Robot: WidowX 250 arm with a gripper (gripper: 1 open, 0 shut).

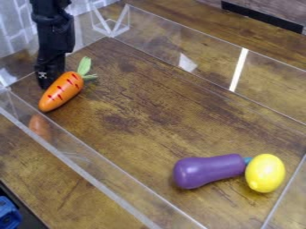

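Note:
My black gripper (50, 67) is low in the back left corner of the clear-walled wooden tray, just behind an orange toy carrot (63, 90) with green leaves, which lies at an angle near the left wall. The fingertips are partly hidden by the carrot and dark, so their opening is unclear.
A purple eggplant (208, 171) and a yellow lemon (266, 173) lie together at the front right. The middle of the tray (156, 107) is bare wood. Clear walls border it. A blue object (7, 215) sits outside at the lower left.

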